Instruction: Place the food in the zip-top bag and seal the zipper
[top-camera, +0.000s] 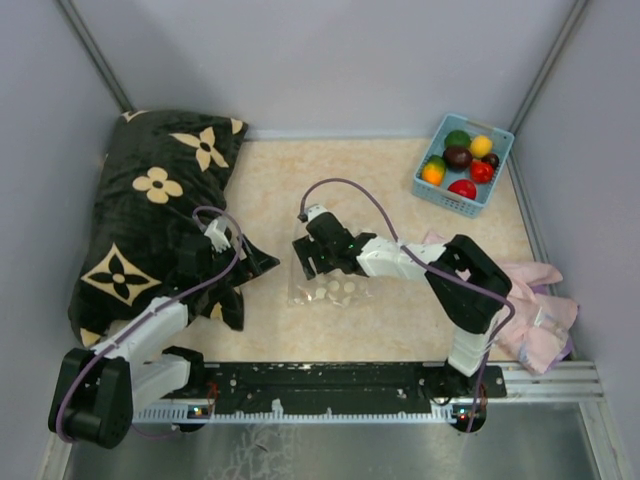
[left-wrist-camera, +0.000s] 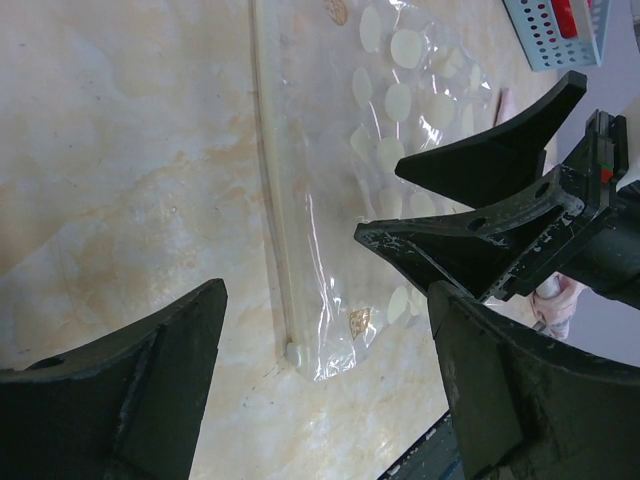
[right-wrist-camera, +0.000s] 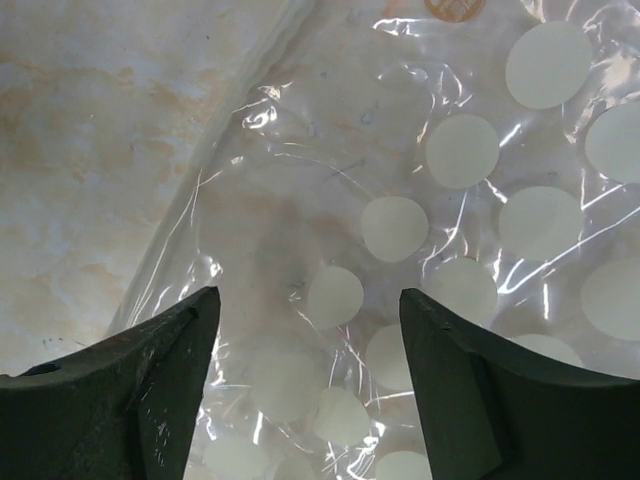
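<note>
A clear zip top bag with pale round dots (top-camera: 335, 291) lies flat on the table, its zipper strip (left-wrist-camera: 268, 150) running along the left edge. Over the bag hovers my right gripper (top-camera: 302, 258), open, with nothing between its fingers; the right wrist view shows the dotted film (right-wrist-camera: 350, 230) below it. My left gripper (top-camera: 268, 262) is held left of the bag, its fingers apart and empty in the left wrist view. Toy food, including a red tomato (top-camera: 481, 172) and an orange (top-camera: 433, 174), sits in a blue basket (top-camera: 450, 201) at the back right.
A dark flowered cushion (top-camera: 150, 215) fills the left side, against the left arm. Pink cloth (top-camera: 535, 310) lies at the right, beside the right arm. Bare table (top-camera: 330, 170) stretches behind the bag.
</note>
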